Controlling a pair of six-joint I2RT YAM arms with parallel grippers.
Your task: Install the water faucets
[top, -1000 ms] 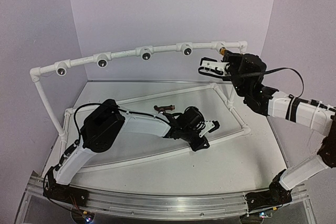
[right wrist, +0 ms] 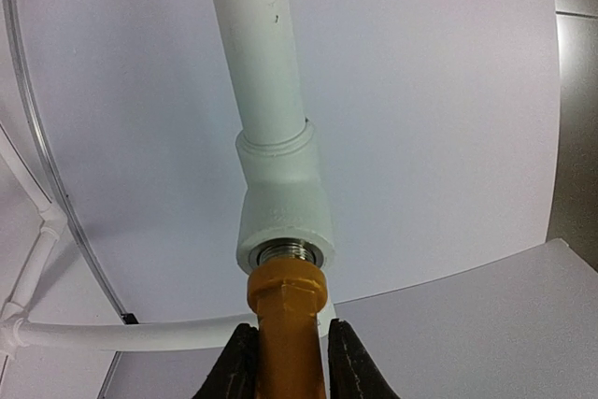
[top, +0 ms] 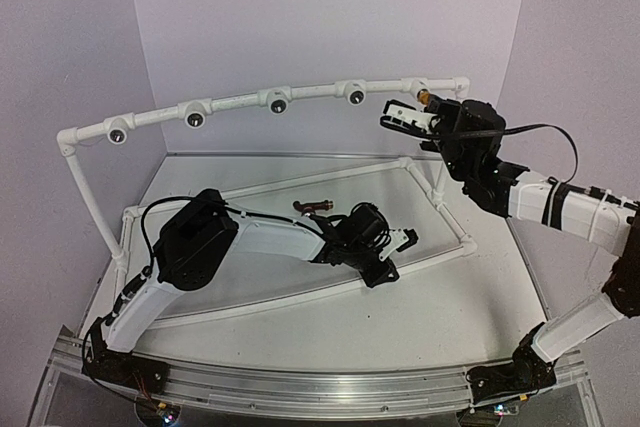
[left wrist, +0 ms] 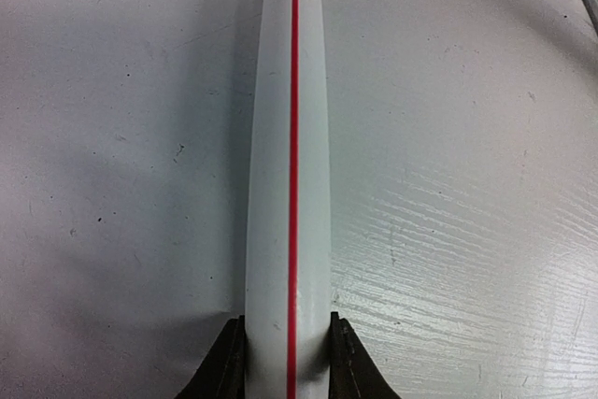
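Note:
In the right wrist view, an orange faucet [right wrist: 290, 310] lines up with the threaded socket of a white tee [right wrist: 285, 221], metal threads showing between its collar and the tee's mouth. My right gripper is shut on its body. From the top, this faucet [top: 423, 96] is at the rightmost tee of the raised pipe. My left gripper is shut on a white pipe with a red stripe [left wrist: 295, 156], one finger against each side. That is the front pipe of the floor frame. A reddish-brown faucet [top: 314, 206] lies on the floor behind the left arm.
Along the raised white pipe [top: 235, 103], several other tees have empty dark sockets. The white floor frame [top: 235, 310] surrounds the middle of the floor. Pale walls stand close behind and at both sides. Open floor [top: 440, 317] lies at the front right.
The right wrist has turned slightly at the tee, its white part shifting a little. The left arm, the frame and the brown faucet have stayed put.

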